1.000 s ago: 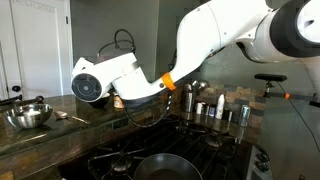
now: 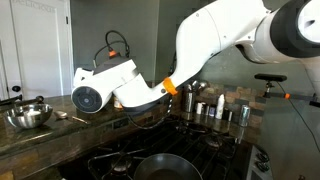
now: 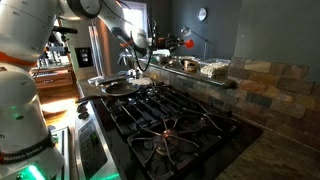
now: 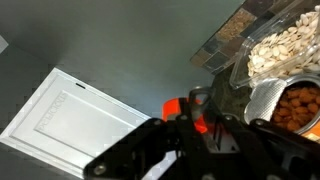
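Note:
My gripper appears at the bottom of the wrist view, shut on a red-handled utensil (image 4: 172, 107). A small shiny round metal part shows just beyond the fingertips. In exterior view 2 the gripper (image 3: 182, 42) is high by the back wall, with the utensil's red handle (image 3: 196, 38) rising beside it and a small round end (image 3: 202, 14) above. Exactly what kind of utensil it is, I cannot tell. The arm's wrist hides the gripper in exterior view 1.
A clear container of pale seeds (image 4: 285, 45) and an open metal can of brown nuts (image 4: 298, 105) lie right of the gripper in the wrist view. A black pan (image 2: 167, 168) sits on the stove. A metal bowl (image 2: 29, 116) stands on the left counter; bottles (image 2: 220, 106) line the back.
The arm's wrist end has dropped slightly in exterior view 1 over the last second. Pan, bowl and bottles stay where they were.

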